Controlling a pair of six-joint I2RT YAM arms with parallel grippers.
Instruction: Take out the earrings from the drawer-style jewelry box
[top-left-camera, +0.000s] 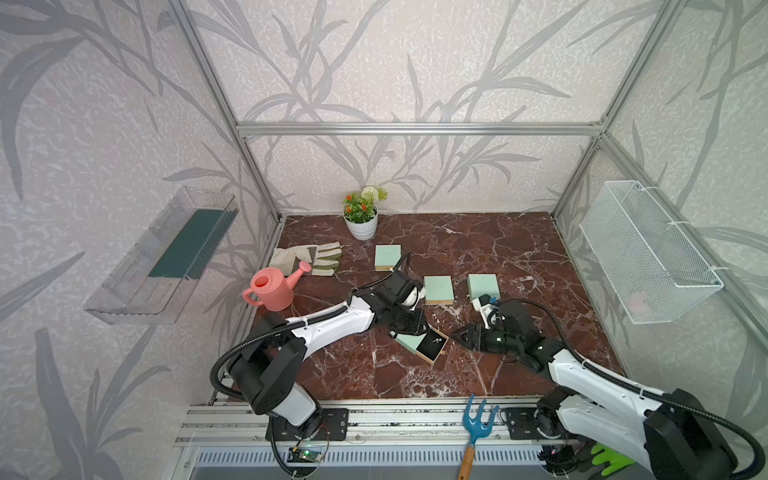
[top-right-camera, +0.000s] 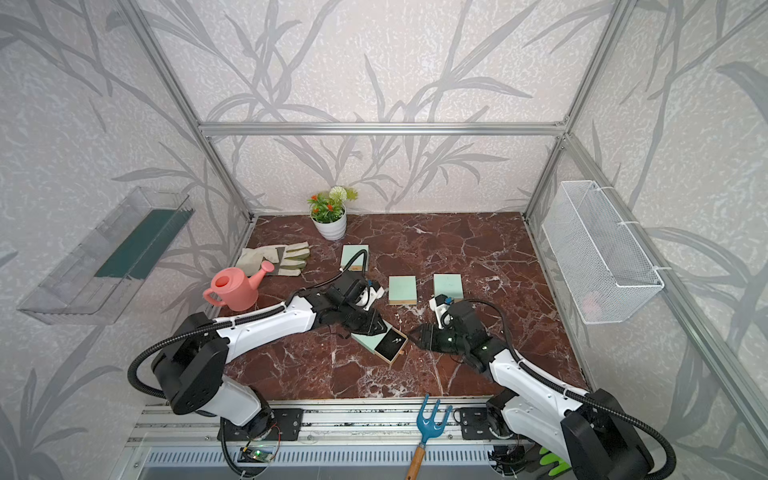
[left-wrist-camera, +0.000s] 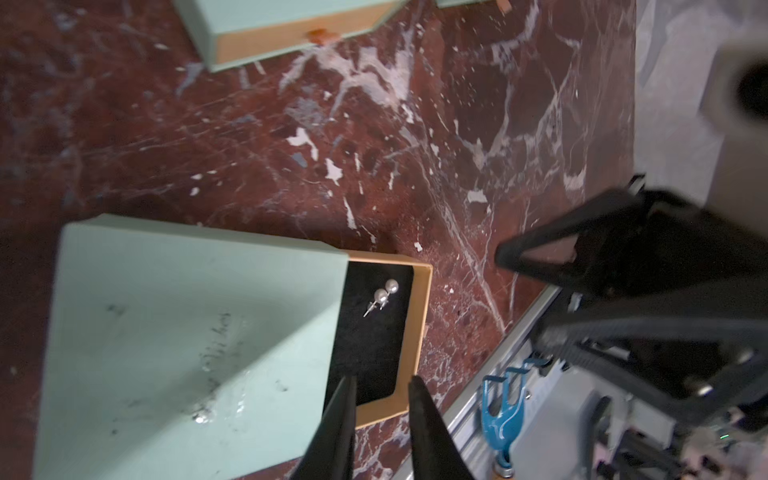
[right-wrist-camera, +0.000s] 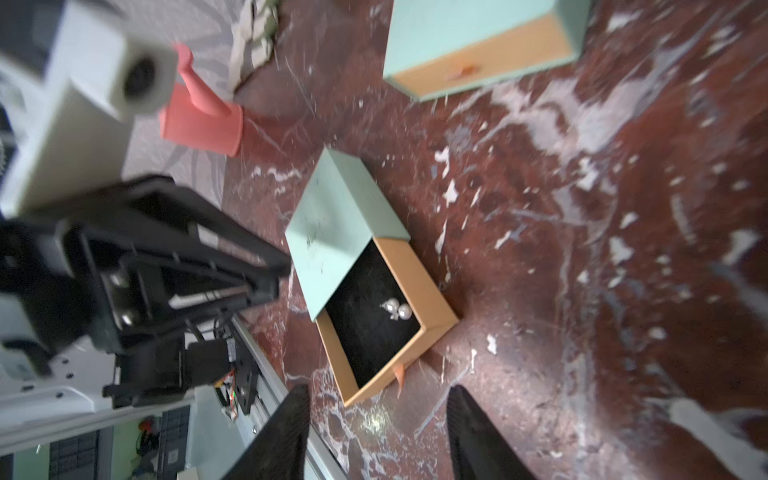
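Observation:
The mint-green jewelry box (left-wrist-camera: 200, 344) sits angled on the table, its drawer (right-wrist-camera: 428, 288) pulled out at the front. Two pearl-like earrings lie together on the drawer's black lining, near one side wall; the right wrist view shows the same earrings (right-wrist-camera: 396, 309). My left gripper is over the box and drawer, its fingers a little apart and nothing held. To the right of the drawer front stands my right gripper, its fingers wider apart and empty. In the top views the left hand covers part of the box.
More closed mint boxes stand behind, one box (top-left-camera: 438, 289) in the middle, another box (top-left-camera: 482, 285) to its right and a third box (top-left-camera: 388, 256) farther back. A pink watering can (top-left-camera: 273, 288), gloves (top-left-camera: 308, 257) and potted flowers (top-left-camera: 361, 216) occupy the left. The far right table is clear.

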